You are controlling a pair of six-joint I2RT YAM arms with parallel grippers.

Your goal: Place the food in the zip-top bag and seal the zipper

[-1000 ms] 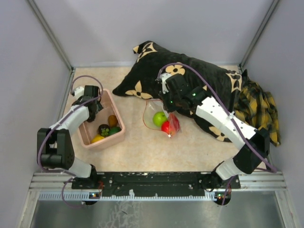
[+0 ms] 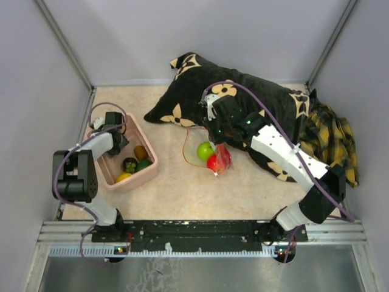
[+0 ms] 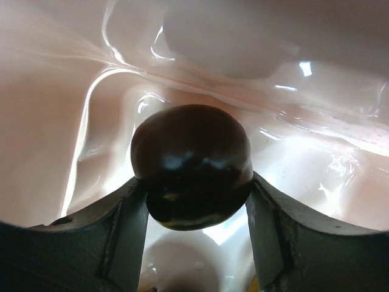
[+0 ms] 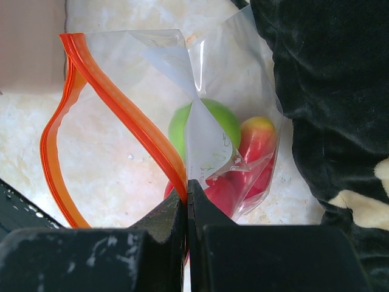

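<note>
In the left wrist view, a dark, glossy round food item (image 3: 191, 146) lies between the fingertips of my left gripper. The fingers appear to touch both its sides; whether they grip it firmly cannot be told. That gripper is down inside the pink box (image 2: 152, 163). My right gripper is shut on the orange-edged rim of the clear zip top bag (image 4: 115, 91). The bag's mouth gapes open toward the left. Inside lie a green apple-like item (image 4: 222, 121), a red and yellow one (image 4: 255, 137) and a red one (image 4: 222, 193).
Also in the box are a brown item (image 2: 140, 151), a dark one with a green top (image 2: 129, 165), a green one (image 2: 143, 164) and a yellow one (image 2: 123, 177). A black flowered cushion (image 2: 255, 91) lies behind the bag. Bare table separates box and bag.
Over the last second my left arm has shifted slightly left, and the box with its food has slid a little left too. The right arm and the bag hold still.
</note>
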